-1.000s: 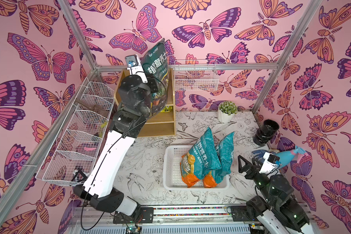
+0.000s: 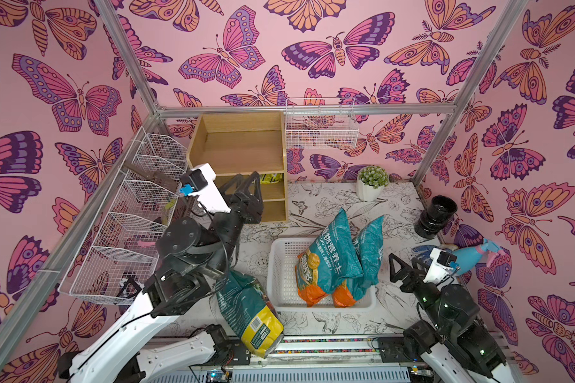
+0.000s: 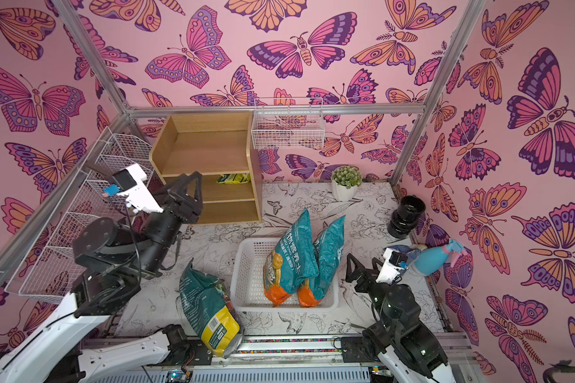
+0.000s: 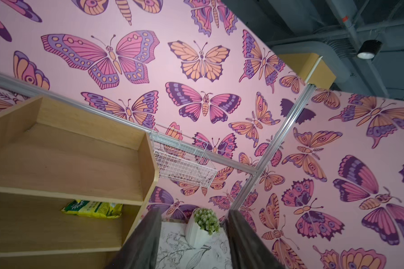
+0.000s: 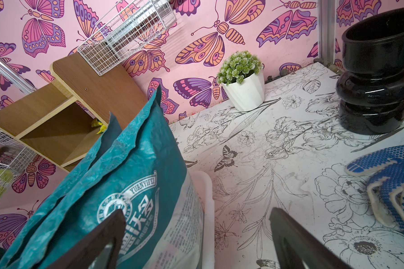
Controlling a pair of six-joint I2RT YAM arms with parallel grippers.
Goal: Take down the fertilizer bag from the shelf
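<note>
The dark teal fertilizer bag (image 2: 255, 312) with a yellow lower end is below my left forearm, left of the white tray, its yellow end over the front rail. Whether it has come to rest cannot be told. Up in front of the wooden shelf (image 2: 239, 140), my left gripper has its fingers apart and nothing between them. The shelf's top compartment is empty in the left wrist view. My right gripper (image 2: 396, 269) stands open and empty, right of the tray; in the right wrist view a teal bag (image 5: 143, 197) stands behind its left finger.
Two teal-and-orange bags, the nearer one (image 2: 329, 258) and its neighbour (image 2: 368, 255), stand in the white tray (image 2: 279, 281). Wire baskets (image 2: 124, 236) line the left wall. A potted plant (image 2: 370, 182), black vase (image 2: 435, 215) and spray bottle (image 2: 472, 256) occupy the right side.
The bag was up before the shelf one second ago, at my left gripper; now it is lower, nearer the front and apart from the gripper. The right arm has not moved.
</note>
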